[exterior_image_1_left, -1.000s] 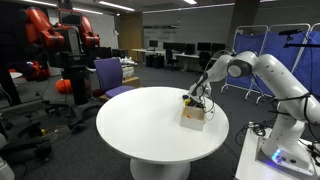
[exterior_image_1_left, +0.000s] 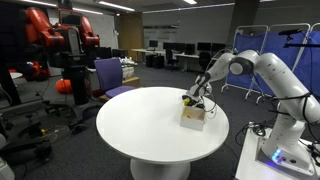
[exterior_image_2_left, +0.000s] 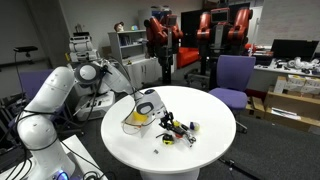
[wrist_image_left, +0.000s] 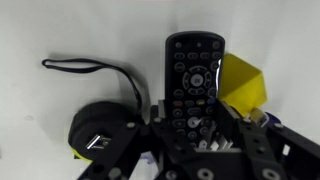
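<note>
A black remote control (wrist_image_left: 196, 78) with many small buttons runs lengthwise through the middle of the wrist view. My gripper is shut on it, one finger to each side; its near end is hidden among the gripper parts. Left of it lies a black round tape measure (wrist_image_left: 102, 125) with a wrist strap. A yellow block-like object (wrist_image_left: 242, 83) sits close to its right side. In exterior view 2 my gripper (exterior_image_2_left: 165, 121) is low over the table beside a small cluster of objects (exterior_image_2_left: 182, 132).
An open cardboard box (exterior_image_1_left: 193, 120) stands on the white round table (exterior_image_1_left: 150, 145) near the gripper. Some yellow shows by the box (exterior_image_2_left: 135, 118) in exterior view 2. Much of the table away from the arm is bare. A purple chair (exterior_image_1_left: 110, 75) is beyond its edge.
</note>
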